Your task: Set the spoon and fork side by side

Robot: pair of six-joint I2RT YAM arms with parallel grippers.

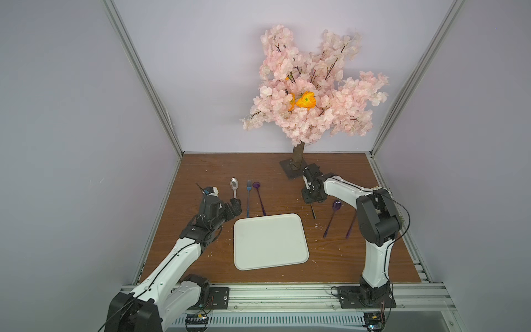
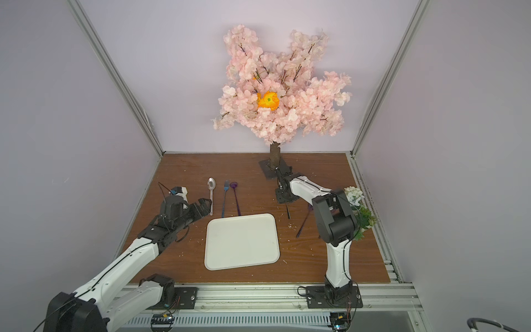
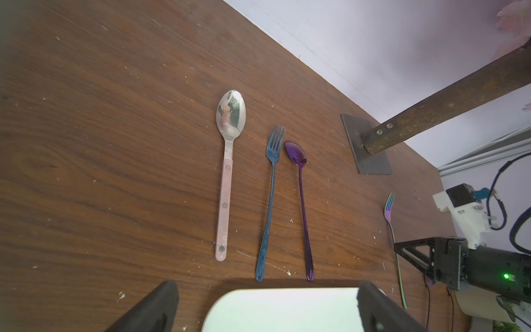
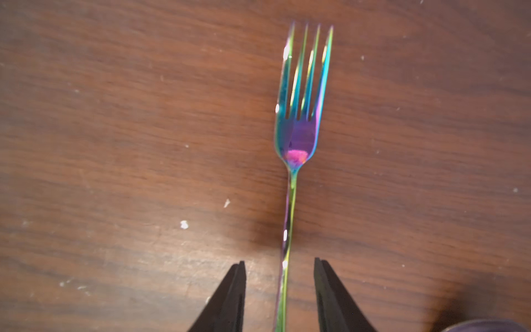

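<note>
An iridescent fork point(image 4: 298, 135) lies on the wood in the right wrist view, its handle passing between the parted fingers of my right gripper, with a gap on both sides. Behind the tray's back edge lie a silver spoon with a pink handle point(image 3: 225, 188), a blue fork point(image 3: 269, 204) and a thin purple spoon point(image 3: 303, 204), roughly parallel. My left gripper stands open with its fingers wide apart, nothing between them. In the top left view another purple spoon point(image 1: 330, 220) and a partly hidden purple handle point(image 1: 350, 225) lie right of the tray.
A white tray point(image 1: 270, 241) occupies the front middle of the table. Behind, the blossom tree's dark base plate point(image 1: 287, 168) stands close to my right arm. A flower pot point(image 2: 362, 213) stands at the right edge, partly behind that arm.
</note>
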